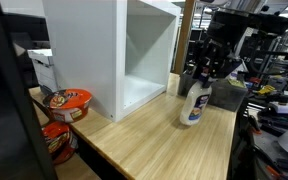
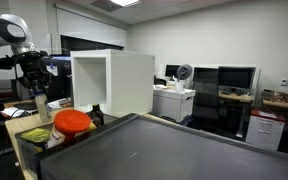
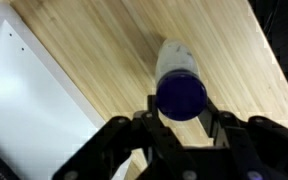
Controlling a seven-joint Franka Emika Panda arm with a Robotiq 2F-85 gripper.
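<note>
A white bottle (image 1: 194, 106) with a dark label hangs or stands, slightly tilted, at the right part of the wooden table (image 1: 149, 145). My gripper (image 1: 204, 77) is shut on its top end from above. In the wrist view the bottle's purple cap (image 3: 181, 96) sits between the fingertips of the gripper, with the white body (image 3: 175, 58) beyond it. Exterior view 2 shows the pale bottle (image 2: 42, 107) below the gripper (image 2: 36, 84) at far left. Whether its base touches the table is hard to tell.
A white open-fronted box (image 1: 106, 60) stands on the table left of the bottle. Red bowls (image 1: 66, 102) lie farther left. A grey bin (image 1: 224, 94) is behind the bottle. The table's front middle is clear.
</note>
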